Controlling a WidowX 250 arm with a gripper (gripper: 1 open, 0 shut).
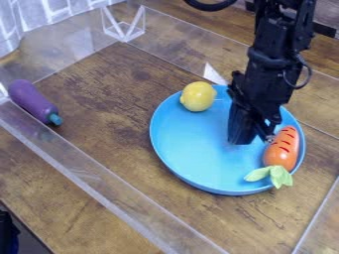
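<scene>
A blue plate (199,149) rests on the wooden table, holding a yellow lemon-like toy (199,96) at its back left and an orange carrot toy (281,148) with pale green leaves at its right. The black gripper (248,132) points down from the top right over the plate, just left of and above the carrot. It looks shut, with nothing visible between its fingers, though the dark tips are hard to make out.
A purple bottle-like toy (36,101) lies at the left edge. Clear plastic walls run along the top and lower left. Bare table lies between the purple toy and the plate.
</scene>
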